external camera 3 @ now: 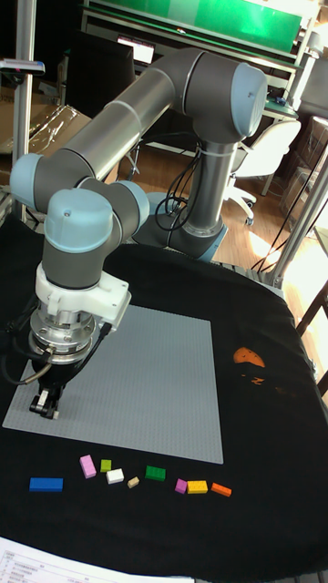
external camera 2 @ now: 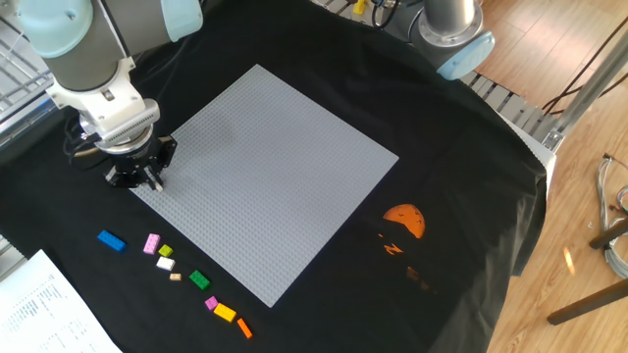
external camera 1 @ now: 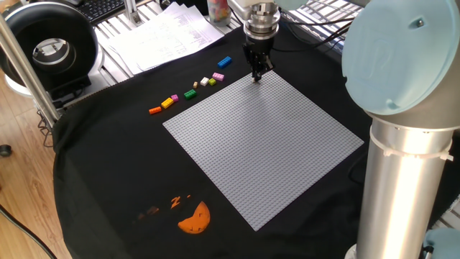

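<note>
The gripper (external camera 3: 45, 412) points down over a corner of the grey baseplate (external camera 3: 146, 389), on the side where the bricks lie. Its black fingers are small and dark here, so I cannot tell whether they are open or shut. A pale spot shows at the tips in exterior view 2, too small to identify. Off the plate, a loose row runs from the blue brick (external camera 3: 46, 484) through pink (external camera 3: 88, 466), lime (external camera 3: 106, 465), white (external camera 3: 116, 476), tan (external camera 3: 134, 482), green (external camera 3: 155, 473), purple (external camera 3: 181, 485) and yellow bricks (external camera 3: 197, 486) to the orange brick (external camera 3: 221, 489).
No bricks show on the plate's visible surface. Black cloth (external camera 1: 115, 158) covers the table, with an orange printed figure (external camera 1: 194, 218) beside the plate. Paper sheets (external camera 1: 162, 39) lie beyond the brick row. The arm's column (external camera 1: 402, 187) stands at the opposite side.
</note>
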